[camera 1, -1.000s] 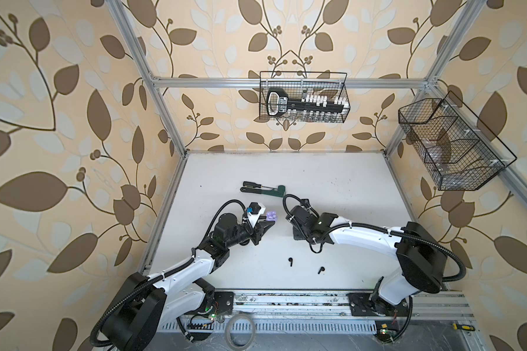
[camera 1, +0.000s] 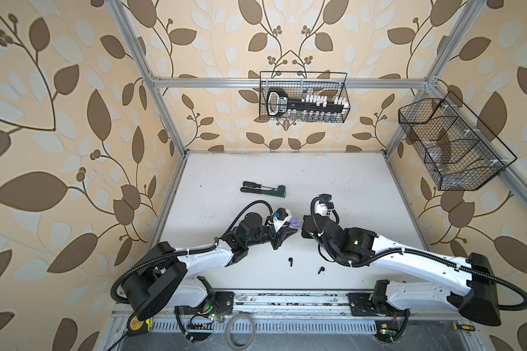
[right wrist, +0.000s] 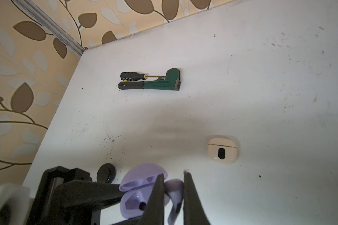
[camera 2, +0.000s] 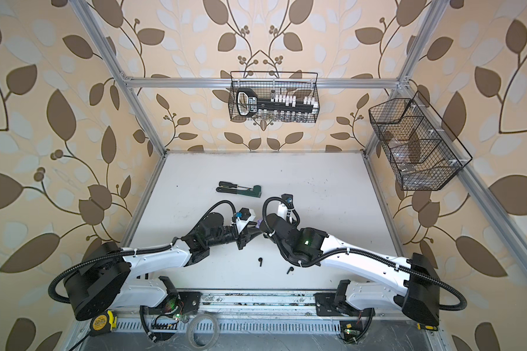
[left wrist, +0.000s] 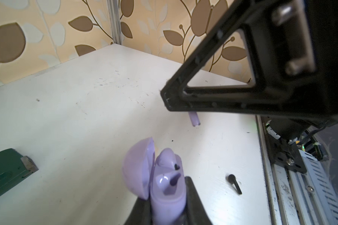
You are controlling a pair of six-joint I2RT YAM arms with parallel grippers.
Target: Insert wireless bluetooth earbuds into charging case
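Observation:
The open lilac case (left wrist: 167,198) is in my left gripper, shut on it at table centre. A lilac earbud is pinched in my right gripper, its stem showing below a black finger in the left wrist view. The right gripper hangs above the case, slightly apart from it in the left wrist view. Two black earbuds (camera 1: 290,261) lie on the table's front part. A cream case (right wrist: 222,151) and a black case (right wrist: 106,173) also lie on the table.
A green-handled tool (camera 1: 272,190) and a screwdriver (right wrist: 133,76) lie at the back left of the table. The back right is clear. Wire baskets (camera 1: 304,117) hang above.
Over the last second my left gripper, with the lilac case, has moved right and toward the front. My right arm has shifted rightward, its wrist top turning.

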